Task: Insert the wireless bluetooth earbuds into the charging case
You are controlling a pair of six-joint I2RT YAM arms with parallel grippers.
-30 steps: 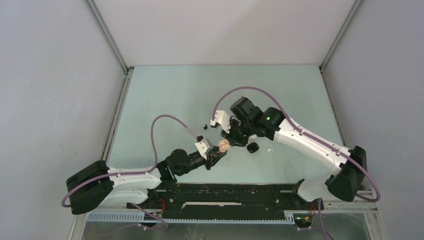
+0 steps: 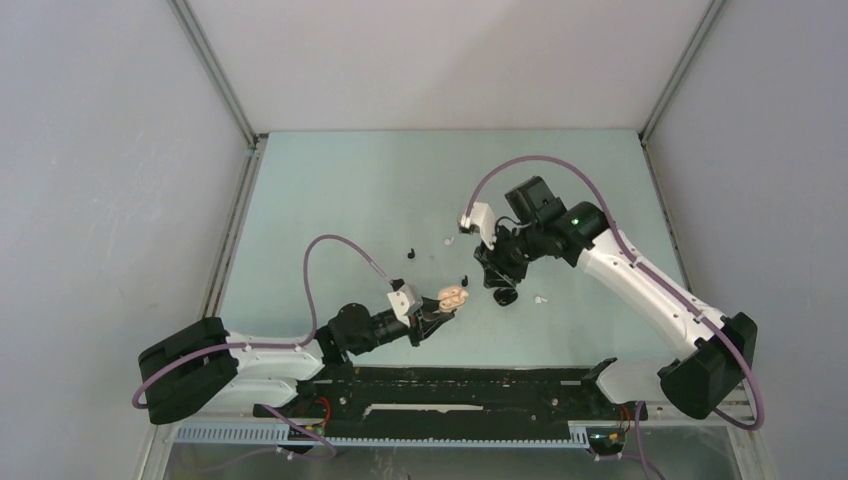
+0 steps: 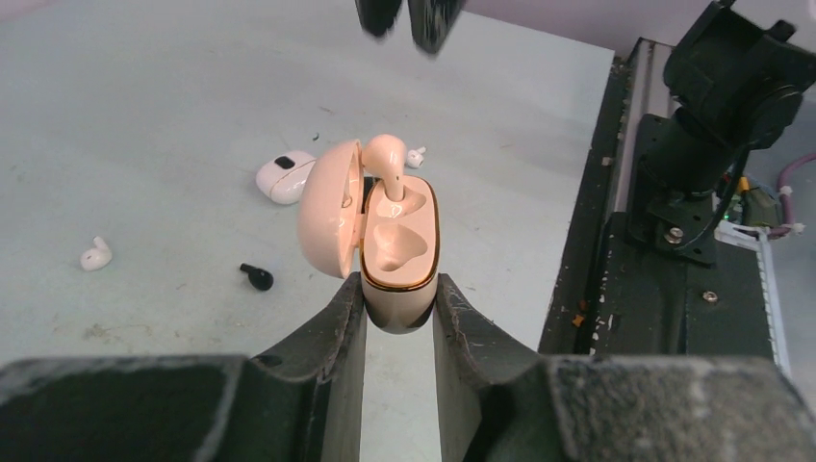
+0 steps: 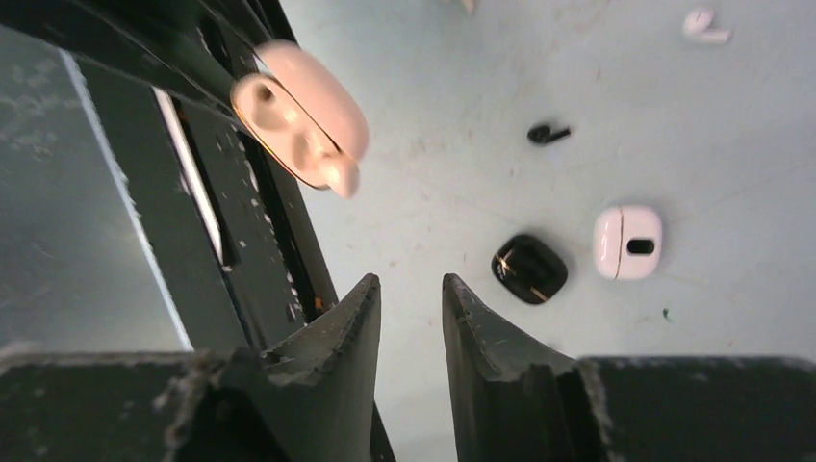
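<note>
In the left wrist view, my left gripper is shut on the lower body of the pink charging case (image 3: 399, 306). Its lid stands open. One pink earbud (image 3: 386, 156) sticks up from the far slot, its head raised well above the case and its stem end at the slot, so it is not seated. The nearer slot is empty. My right gripper is open, nothing between its fingers, apart from the case. In the right wrist view the earbud (image 4: 340, 175) protrudes from the case's end. Above, my right gripper (image 2: 497, 275) hovers right of the case.
A closed black case (image 4: 530, 269) and a white case (image 4: 627, 243) lie on the table. Loose buds lie around: a black earbud (image 3: 258, 277), a white earbud (image 3: 96, 254) and another white earbud (image 3: 416, 158). The far table is clear.
My right gripper was close over the pink case; it has drawn away to the right, leaving the earbud there. The left gripper and case have barely moved.
</note>
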